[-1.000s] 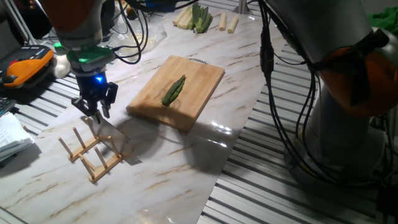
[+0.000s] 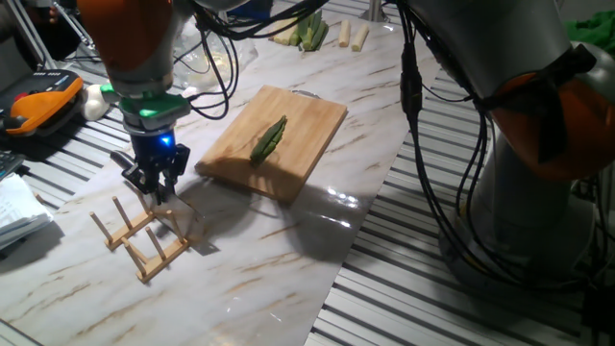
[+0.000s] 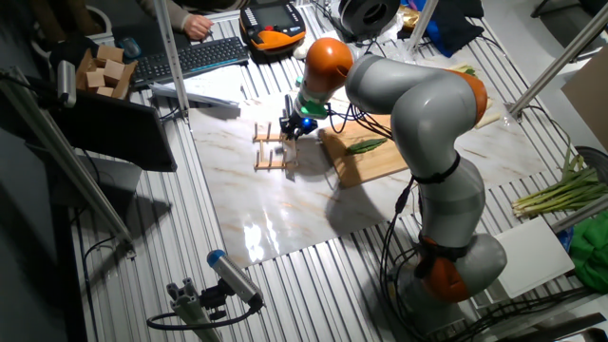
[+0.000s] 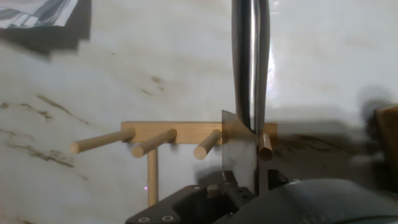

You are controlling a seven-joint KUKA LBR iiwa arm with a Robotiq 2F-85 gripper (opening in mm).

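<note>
A wooden peg rack (image 2: 149, 250) stands on the marbled surface, with the knife's blade (image 2: 183, 207) upright among its pegs. In the wrist view the knife's dark, shiny handle (image 4: 252, 62) extends toward the top, and its grey blade (image 4: 238, 146) drops between two pegs at the rack's right end. My gripper (image 2: 159, 187) is directly over the rack at the knife. Its dark fingers (image 4: 233, 186) show at the bottom of the wrist view, close by the blade. Whether they press on the knife is hidden.
A wooden cutting board (image 2: 312, 125) lies right of the rack in exterior view 1, bearing a green vegetable piece (image 2: 269, 139). More vegetables (image 2: 309, 31) lie at the far edge. Papers (image 2: 19, 213) are at the left. The surface in front of the rack is clear.
My gripper has shifted slightly to the right and down in exterior view 1, with its fingers turned somewhat. The rack and the vegetable on the board have stayed put.
</note>
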